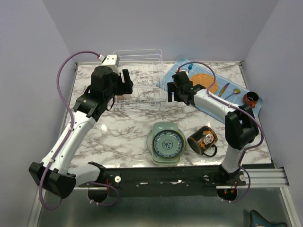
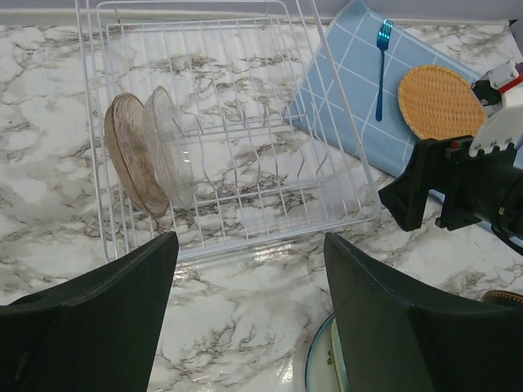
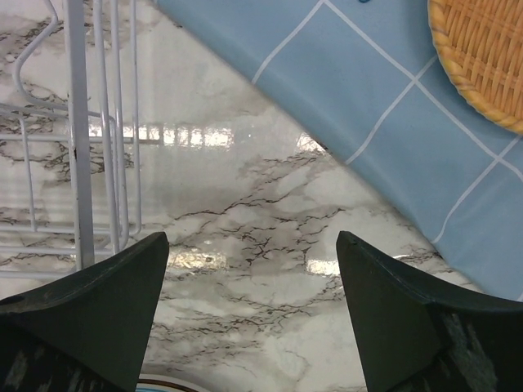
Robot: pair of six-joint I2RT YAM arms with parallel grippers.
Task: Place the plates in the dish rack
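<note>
Two glass-like plates, one brownish (image 2: 129,159) and one clear (image 2: 166,147), stand on edge in the left part of the white wire dish rack (image 1: 161,78). My left gripper (image 1: 131,83) hangs over the rack; in the left wrist view its fingers are apart with nothing between them. On the counter in front of the rack lies a stack: a blue-patterned plate (image 1: 168,144) on top of green dishes (image 1: 163,126), with a pale plate edge (image 1: 149,141) showing below. Just right of the rack, my right gripper (image 1: 170,92) is open and empty.
A dark floral mug (image 1: 202,140) lies on its side right of the stack. The blue cloth (image 1: 173,75) at the back right bears a woven mat (image 1: 202,81), cutlery and a brown cup (image 1: 251,99). The marble counter at front left is clear.
</note>
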